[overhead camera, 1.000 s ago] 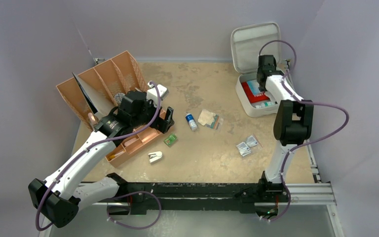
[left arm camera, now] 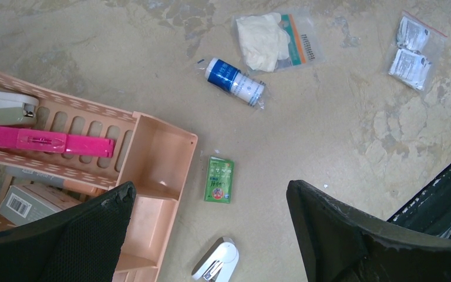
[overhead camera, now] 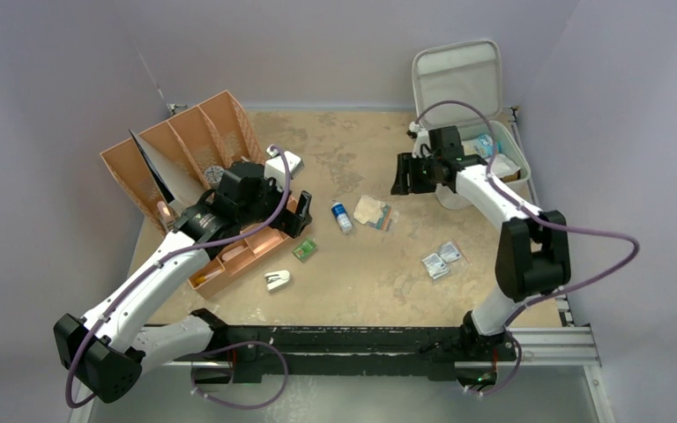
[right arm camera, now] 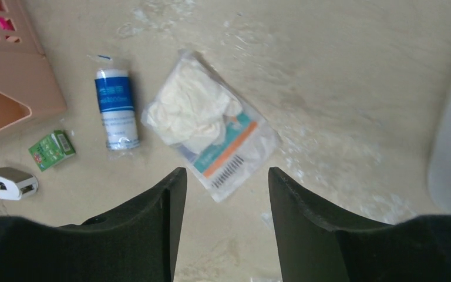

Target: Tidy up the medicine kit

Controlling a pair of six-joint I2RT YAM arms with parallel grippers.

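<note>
The white medicine box [overhead camera: 516, 144] stands at the back right with its lid [overhead camera: 458, 77] raised, partly hidden by the right arm. Just left of the box, my right gripper [overhead camera: 410, 176] is open and empty over the table. Below its fingers in the right wrist view lies a zip bag with white cloth-like contents [right arm camera: 197, 110]; a blue-and-white wrapped bandage roll [right arm camera: 116, 108] rests beside it. Toward the front right lies a clear bag of two white packets [overhead camera: 442, 261]. My left gripper hangs open above the organizer's edge, holding nothing.
A pink-tan organizer [overhead camera: 226, 104] with several filled compartments fills the left. Near it lie a small green box [left arm camera: 219, 180] and a white stapler-like item [left arm camera: 216, 260]. The table's back middle is bare.
My right gripper has moved left, from over the medicine box to the table beside it. The left arm and the table items stay put.
</note>
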